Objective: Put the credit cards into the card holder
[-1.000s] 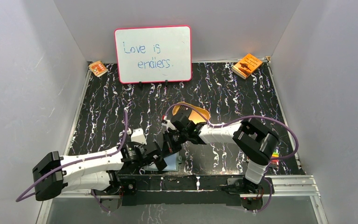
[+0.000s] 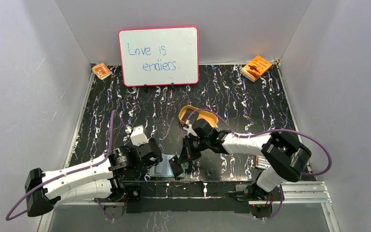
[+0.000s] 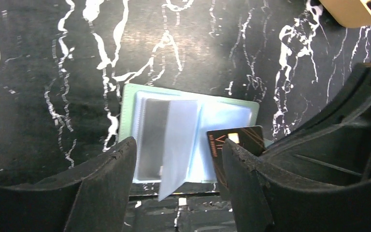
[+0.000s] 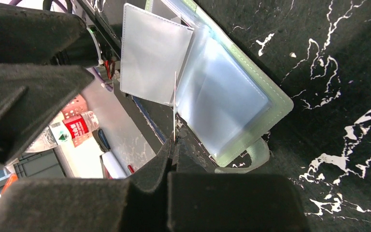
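Note:
The card holder (image 3: pixel 125 111) lies open at the table's front middle, with clear sleeves (image 4: pixel 222 96) and a lifted flap. My right gripper is shut on a black credit card, seen edge-on in the right wrist view, held over the holder's sleeves; in the top view the card (image 2: pixel 176 165) is at the holder's right half. My left gripper stands open above the holder's left part, with no card between its fingers.
An orange tray (image 2: pixel 207 116) lies behind the right gripper. A whiteboard (image 2: pixel 158 55) stands at the back, books (image 2: pixel 255 67) in the back corners. The back of the table is mostly clear.
My right gripper has moved right and toward the front with the card. The left arm has drawn back to the left.

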